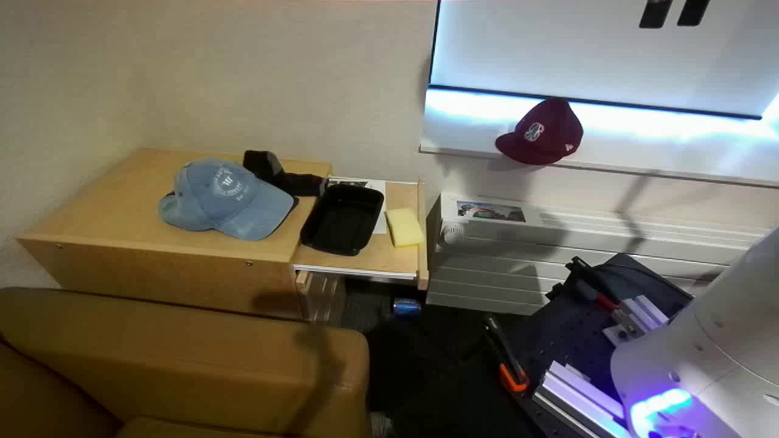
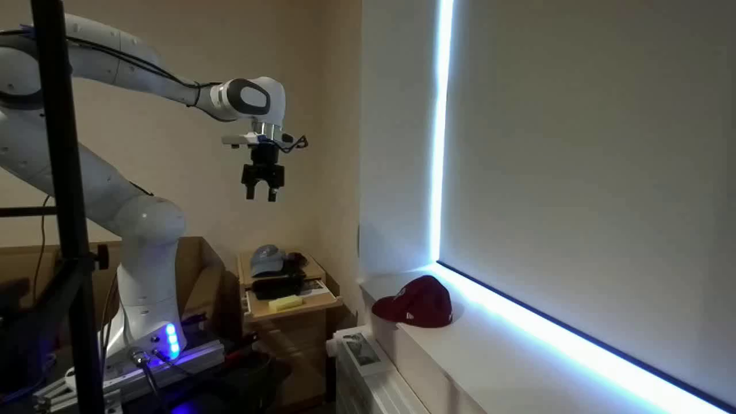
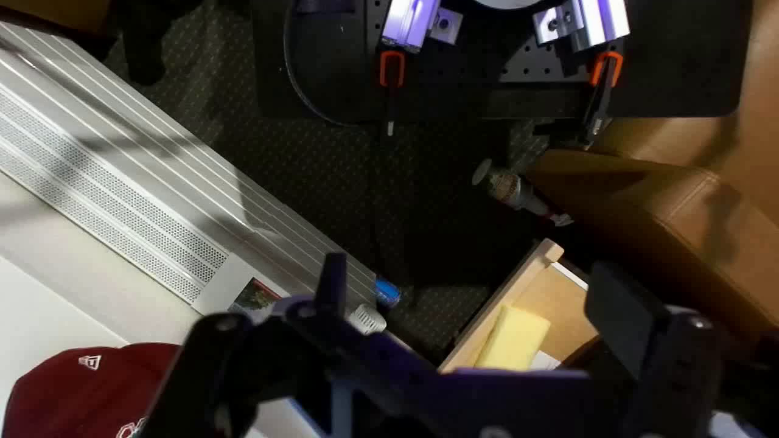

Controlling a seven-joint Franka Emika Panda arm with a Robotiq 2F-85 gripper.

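My gripper [image 2: 260,196] hangs high in the air, pointing down, open and with nothing between its fingers. In the wrist view its two dark fingers [image 3: 621,310] stand wide apart. Below lies a pulled-out wooden drawer [image 1: 403,196], holding a black tray [image 1: 343,219] and a yellow sponge [image 1: 405,227]. On the cabinet top [image 1: 109,219] rest a light blue cap [image 1: 223,197] and a dark cloth item [image 1: 285,175], perhaps a sock. A maroon cap [image 2: 419,303] sits on the windowsill, well apart from my gripper.
A white radiator [image 1: 496,270] runs under the windowsill [image 2: 497,345], with a picture card [image 1: 490,212] on top. A brown sofa [image 1: 219,372] stands before the cabinet. On the dark floor lie a blue can [image 3: 387,292] and a bottle [image 3: 511,190]. Air around my gripper is clear.
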